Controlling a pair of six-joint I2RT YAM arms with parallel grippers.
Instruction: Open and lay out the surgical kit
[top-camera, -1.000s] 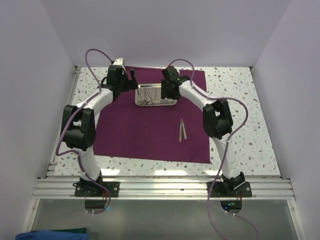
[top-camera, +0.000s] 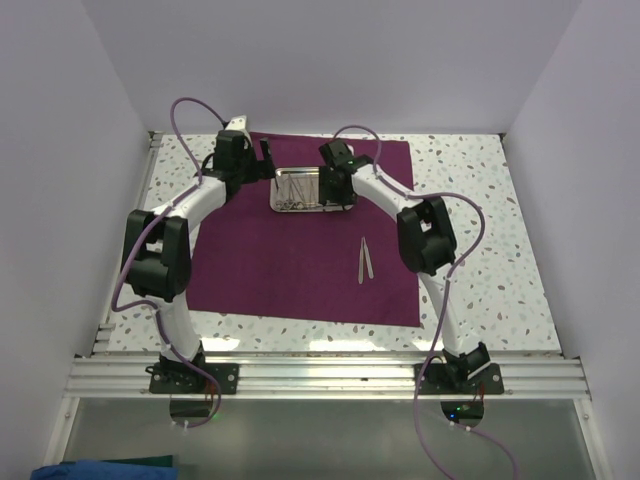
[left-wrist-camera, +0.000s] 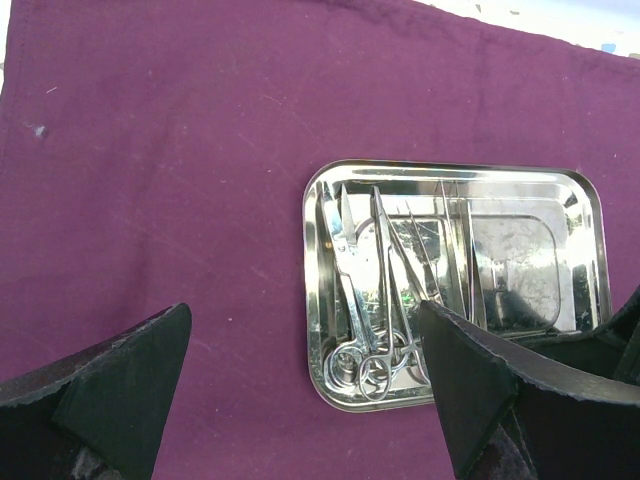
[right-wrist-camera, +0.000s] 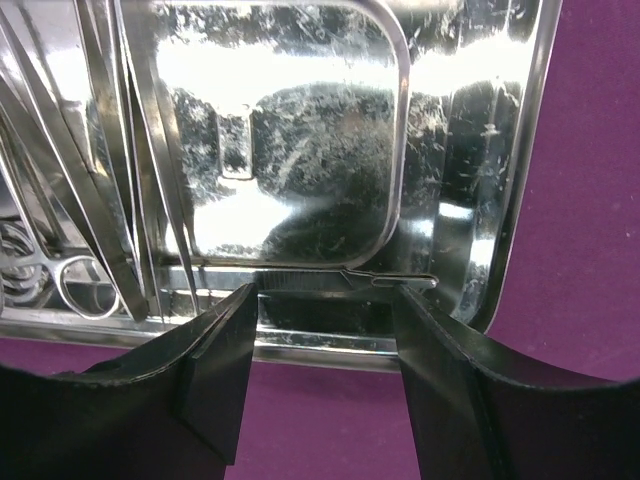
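Note:
A steel tray (left-wrist-camera: 455, 401) on the purple cloth (top-camera: 290, 260) holds scissors (left-wrist-camera: 350, 290), clamps and tweezers (right-wrist-camera: 150, 150), bunched on its left side. A thin scalpel handle (right-wrist-camera: 400, 280) lies along the tray's near inner edge. My right gripper is open just over that piece, at the tray's near right. My left gripper stands open at the tray's left, above the cloth, nothing between its fingers. Two slim instruments (top-camera: 361, 262) lie side by side on the cloth below the tray.
The cloth is otherwise clear left of and below the tray. The white speckled tabletop (top-camera: 480, 250) shows around it. Both arms reach in from the sides, and the right gripper hides part of the tray in the top view.
My right gripper and arm have moved a little to the left and down over the tray's near edge in the top view. The left arm has not moved.

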